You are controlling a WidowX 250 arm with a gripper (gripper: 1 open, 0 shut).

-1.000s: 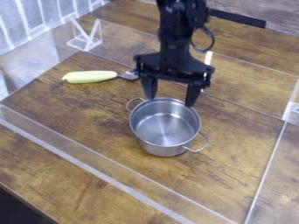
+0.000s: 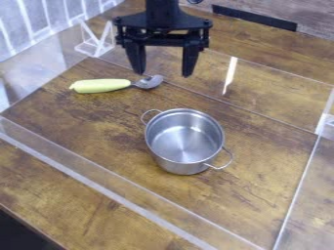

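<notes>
The dark gripper (image 2: 162, 59) hangs at the top centre, open, with its two fingers apart and nothing seen between them. It is above and behind the steel pot (image 2: 183, 142), which stands on the wooden surface with a handle at either side. A metal spoon with a pale yellow handle (image 2: 98, 86) lies at the left behind the pot.
Clear plastic walls (image 2: 313, 186) border the wooden surface (image 2: 78, 176). A thin white object (image 2: 229, 76) is at the back right. The front left and right of the surface are clear.
The gripper has moved up and back, away from the pot, revealing more of the spoon and the surface behind the pot. The pot and spoon look unmoved.
</notes>
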